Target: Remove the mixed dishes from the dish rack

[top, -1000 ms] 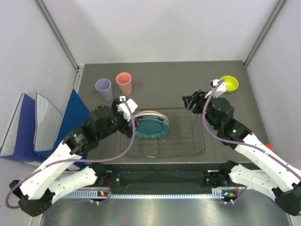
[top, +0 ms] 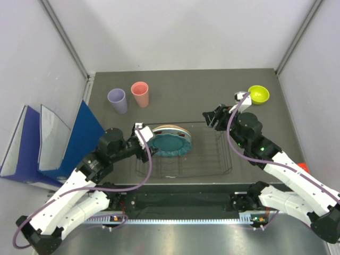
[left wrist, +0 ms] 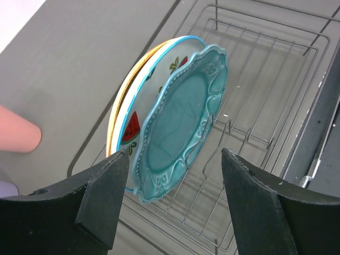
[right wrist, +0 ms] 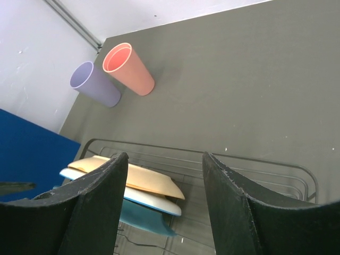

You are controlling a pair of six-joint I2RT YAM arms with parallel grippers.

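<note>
A teal scalloped plate (left wrist: pixel 178 130) stands upright in the wire rack (top: pixel 207 164), with a white watermelon-pattern plate (left wrist: pixel 133 127) and an orange-rimmed plate (right wrist: pixel 154 178) behind it. My left gripper (top: pixel 143 151) hangs over the rack's left end; in the left wrist view its open fingers (left wrist: pixel 95 207) frame the near ends of the plates, holding nothing. My right gripper (top: pixel 212 119) is open and empty above the rack's back right, facing the plates from the side.
A purple cup (top: pixel 118 102) and a pink cup (top: pixel 140 93) stand behind the rack. A green bowl (top: pixel 258 94) sits at the back right. Blue bins (top: pixel 69 149) line the left wall. The counter's back middle is clear.
My left gripper has moved toward the front of the counter, lower in the top view. The right gripper has shifted slightly left. The plates have not moved.
</note>
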